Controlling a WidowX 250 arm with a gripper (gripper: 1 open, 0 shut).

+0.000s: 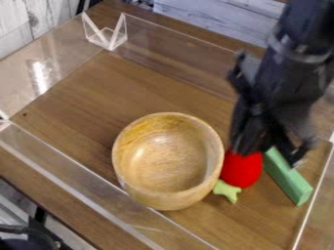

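A wooden bowl (166, 156) sits on the table in the camera view. Just right of it lies a red object (240, 169) with a green leafy part (228, 191) below it. A green block (290, 180) lies further right. My gripper (261, 127) is a dark, blurred shape high at the right, above the red object and partly covering it and the green block. Whether its fingers are open or shut cannot be made out.
The wooden table (92, 107) is clear at the left and back. Clear panels edge it, with a clear bracket (107, 31) at the back left corner.
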